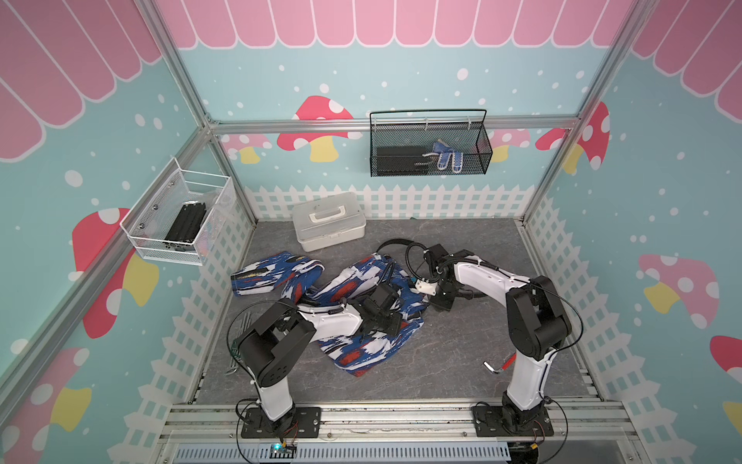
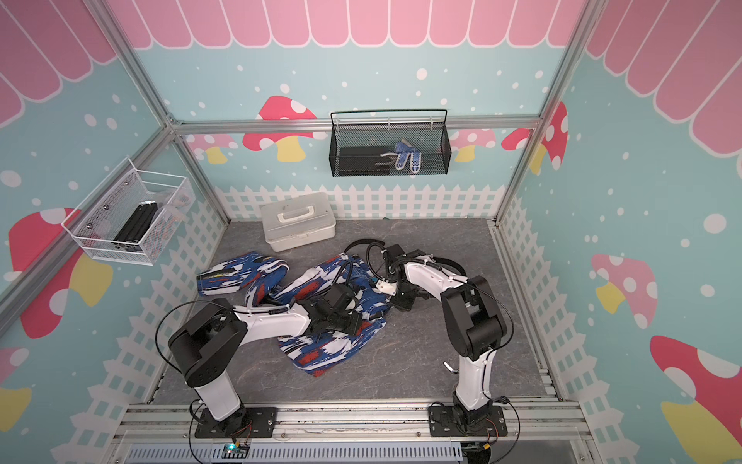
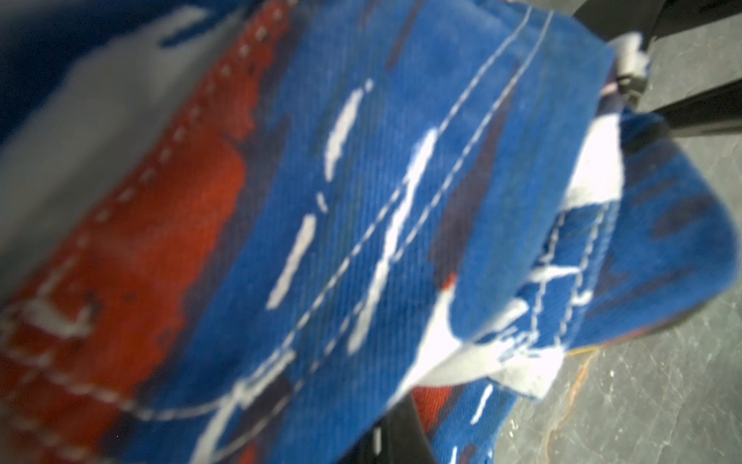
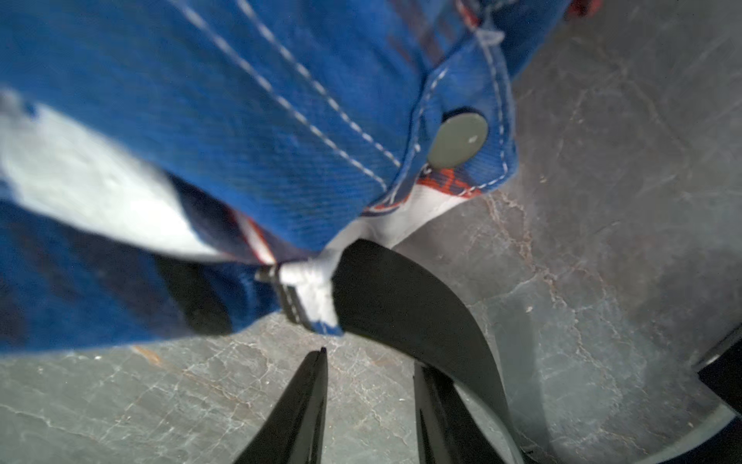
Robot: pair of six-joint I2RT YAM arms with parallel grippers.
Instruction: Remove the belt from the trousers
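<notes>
Blue, white and red patterned trousers (image 1: 363,357) lie crumpled mid-table. My left gripper is shut against them; a fold covers its fingertips, so what is between them is hidden. The black belt (image 4: 417,309) comes out of the waistband through a white loop (image 4: 309,292) and curves over the grey surface in the right wrist view. Just below the loop, my right gripper stands part open with no belt between its fingers. The belt passes over the tip of its right finger (image 4: 436,421). A dark belt end shows behind the trousers in the top left view.
Behind the trousers stands a grey lidded box (image 1: 329,220). Wire baskets hang on the left wall (image 1: 181,216) and back wall (image 1: 430,144). A red-handled tool (image 1: 506,362) lies by the right arm. The front middle-right of the table is clear.
</notes>
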